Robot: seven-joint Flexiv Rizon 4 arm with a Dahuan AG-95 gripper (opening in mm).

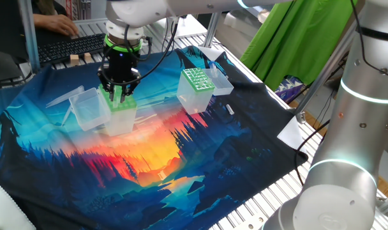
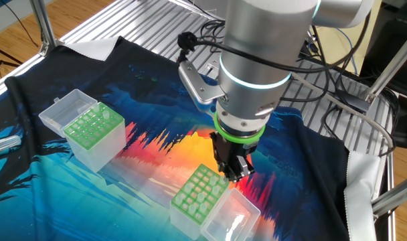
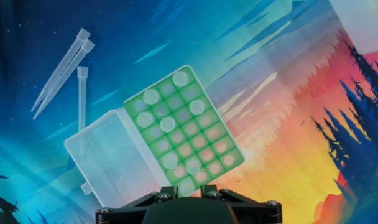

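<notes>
A clear tip box with a green rack stands on the printed cloth, its clear lid folded open beside it. Several translucent pipette tips stand upright in the rack; other holes are empty. My gripper hangs over this box, close to the rack's edge. In the wrist view its two fingers stand apart, and one tip's round top shows in the gap, clear of both. How far the fingertips are above that tip I cannot tell. Exterior view 2 shows the gripper beside the rack's corner.
A second tip box with a green top stands apart, its lid open too. Loose tips lie on the cloth beyond the nearer box's lid. A small white piece rests near the second box. The cloth's front is clear.
</notes>
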